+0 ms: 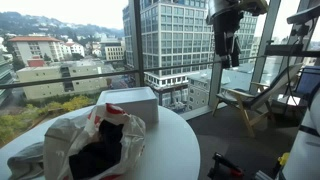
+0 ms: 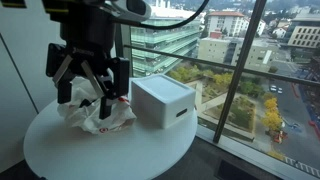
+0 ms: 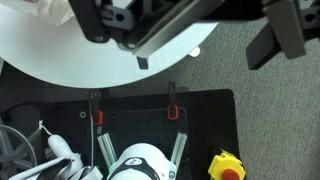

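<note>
On a round white table [image 1: 178,150] lies a crumpled white plastic bag [image 1: 62,140] with red print and dark black contents [image 1: 97,153]. A white box [image 1: 130,101] stands upright behind the bag; in the second exterior view the box [image 2: 163,101] has a dark handle slot in its side. My gripper [image 2: 94,105] hangs in the air in front of the bag in that view, its fingers [image 2: 122,79] spread with nothing held between them. In the wrist view, the open gripper is above the floor beyond the table's rim, and part of the bag shows at upper left.
A black base plate [image 3: 215,105] with clamps lies below the table edge, with a yellow and red emergency stop button [image 3: 227,168] on it. A folding chair [image 1: 247,97] stands by the windows. The table's front is clear.
</note>
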